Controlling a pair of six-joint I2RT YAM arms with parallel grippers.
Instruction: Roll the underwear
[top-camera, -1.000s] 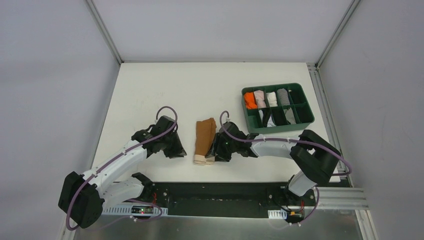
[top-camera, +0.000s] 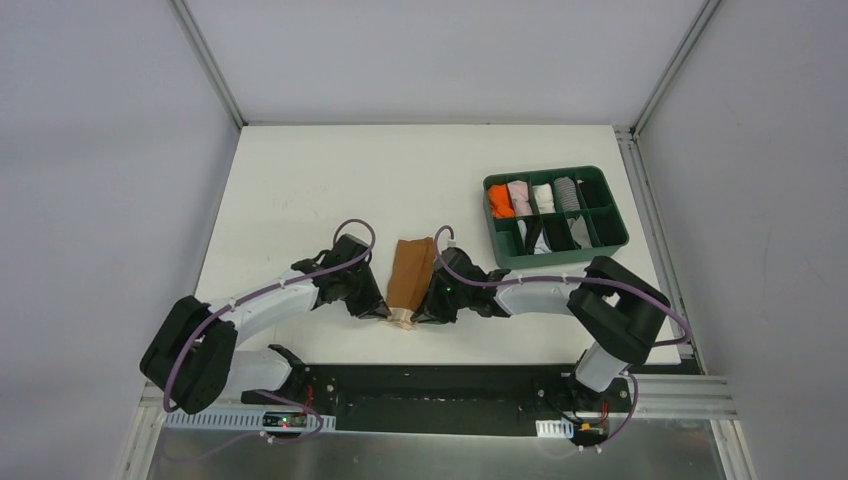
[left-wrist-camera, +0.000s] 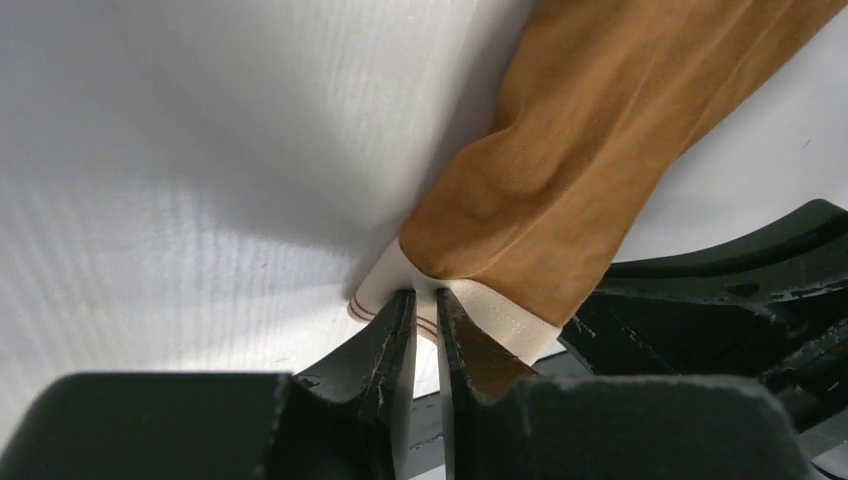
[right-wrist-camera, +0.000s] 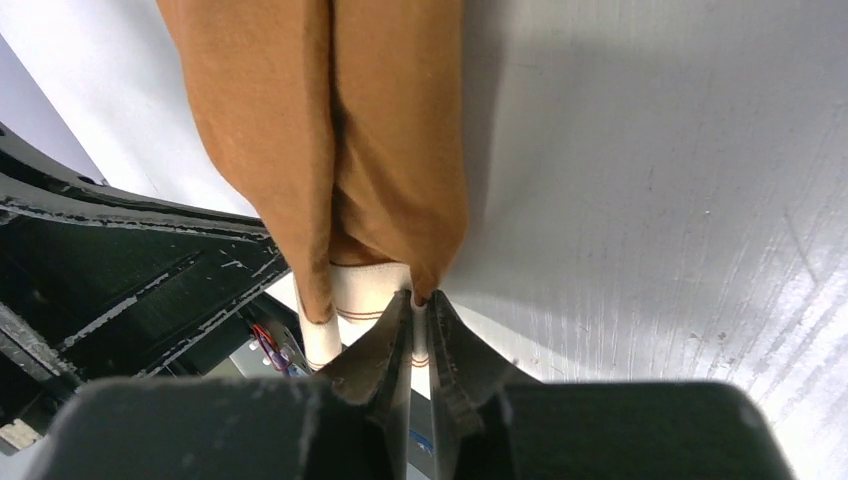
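The brown underwear (top-camera: 408, 270) lies folded in a long strip, its cream striped waistband (top-camera: 400, 316) toward the front edge. My left gripper (top-camera: 385, 312) is at the waistband's left end; in the left wrist view its fingertips (left-wrist-camera: 428, 300) are on the band with a narrow gap between them. My right gripper (top-camera: 420, 316) is at the band's right end; in the right wrist view it is shut on the edge of the underwear (right-wrist-camera: 400, 150), where brown cloth meets the band.
A green divided box (top-camera: 555, 255) with folded cloths sits at the back right. The white table (top-camera: 330, 180) is clear behind and left of the underwear.
My left gripper has moved right onto the waistband. My right gripper has shifted slightly left at the band's end, and the band looks more bunched.
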